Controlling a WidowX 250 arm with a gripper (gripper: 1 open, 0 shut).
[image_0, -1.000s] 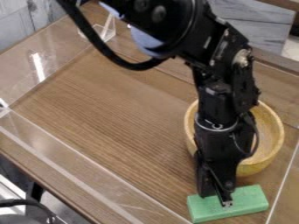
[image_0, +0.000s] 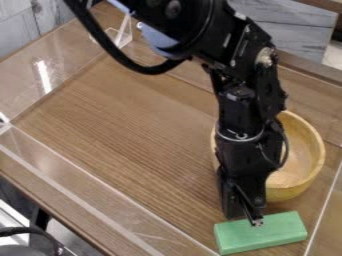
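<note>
My black gripper (image_0: 243, 205) points down in front of a yellow bowl (image_0: 301, 160), its tips low by the near end of the bowl and just behind a green rectangular block (image_0: 261, 234) on the wooden table. The fingertips look shut, with nothing visible between them, though dark parts make this hard to see. The arm hides the left part of the bowl.
The wooden table (image_0: 114, 120) is clear on the left and middle. A clear plastic panel runs along its near-left part. A grey marbled wall (image_0: 287, 30) stands at the back, and a dark cable lies at the lower left edge.
My arm has shifted slightly, and the gripper tips have moved back a little from over the green block; the bowl and green block look unchanged.
</note>
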